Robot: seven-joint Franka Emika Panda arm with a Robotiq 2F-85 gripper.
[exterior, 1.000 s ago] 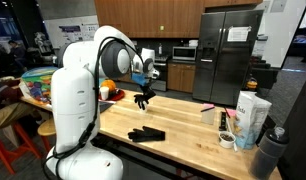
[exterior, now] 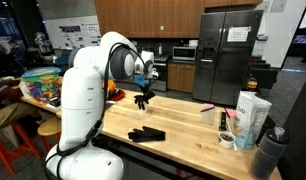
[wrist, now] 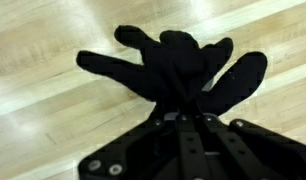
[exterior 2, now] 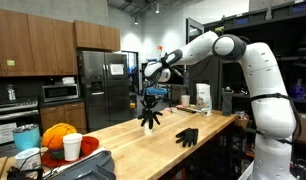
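In the wrist view a black glove [wrist: 173, 65] spreads its fingers beneath my gripper, whose fingers are closed on its fabric. Exterior view 1 has this glove [exterior: 143, 100] hanging above the left part of the wooden table, below my gripper [exterior: 146, 86]. The same glove [exterior 2: 150, 107] shows under the arm's end in exterior view 2. A second black glove [exterior: 147, 134] lies flat on the table, nearer the arm's base. Close below the held glove stands a small white object [exterior 2: 148, 127], partly covered by it; I cannot tell whether they touch.
On the table [exterior: 188, 140], a bag [exterior: 251, 112], a dark canister [exterior: 268, 153] and small containers stand along the right side. A red tray [exterior 2: 88, 147] with a white tub [exterior 2: 73, 148] is at the other end. A person [exterior: 146, 65] stands behind. Mid-table is mostly clear.
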